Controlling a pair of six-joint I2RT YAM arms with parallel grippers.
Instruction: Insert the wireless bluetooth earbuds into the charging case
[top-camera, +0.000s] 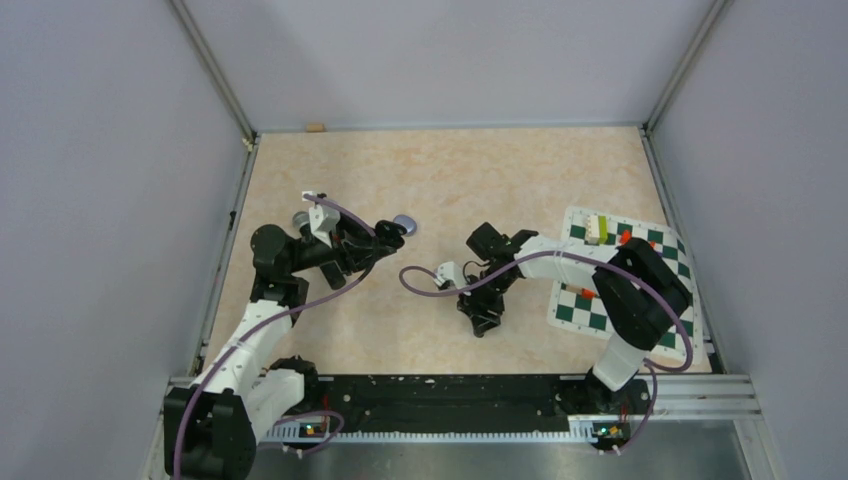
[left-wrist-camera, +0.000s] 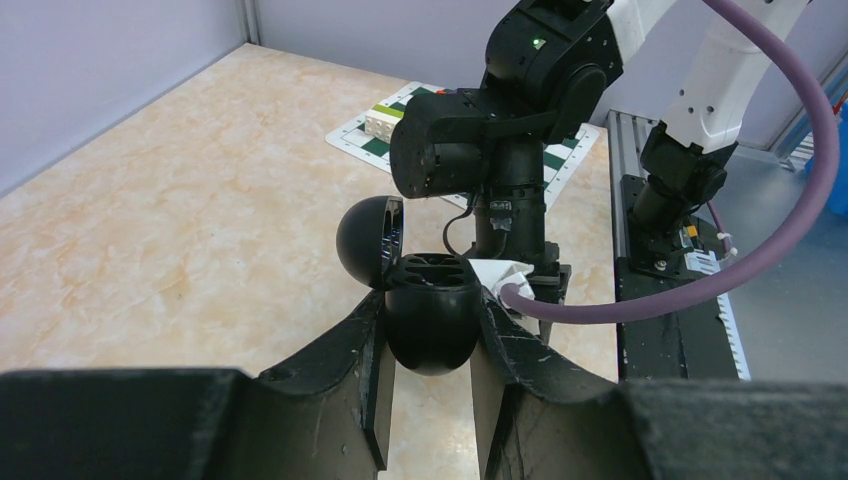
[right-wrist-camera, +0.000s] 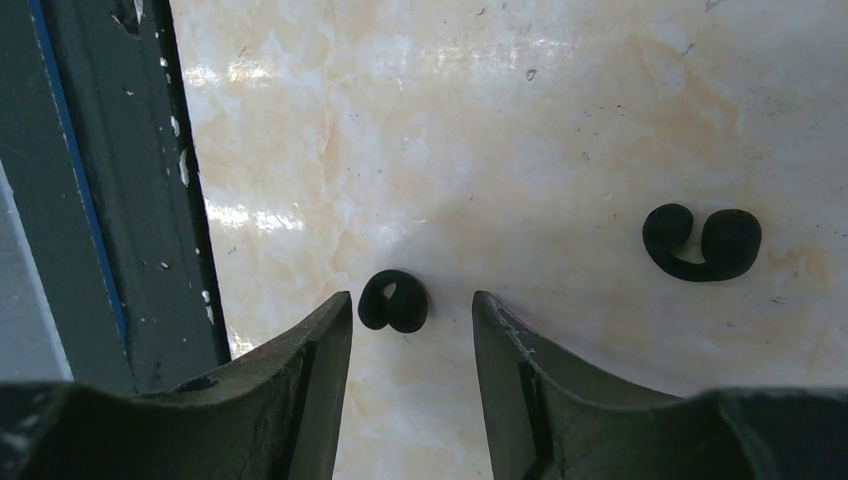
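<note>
My left gripper is shut on the black charging case (left-wrist-camera: 432, 330), which it holds clear of the table with its lid (left-wrist-camera: 372, 240) swung up. In the top view that case (top-camera: 391, 234) is left of the middle. On the tabletop a black earbud (right-wrist-camera: 406, 304) shows between the fingertips of my right gripper, nearer the left finger. This gripper is open, pointing down, with room on both sides of the bud. A second black earbud (right-wrist-camera: 731, 243) rests farther right in the right wrist view, outside the fingers.
A green-and-white checkered board (top-camera: 580, 313) with several small blocks lies at the right, partly under my right arm. A round grey object (top-camera: 405, 224) sits behind the case. Purple cables loop from both arms. The table's back middle is bare.
</note>
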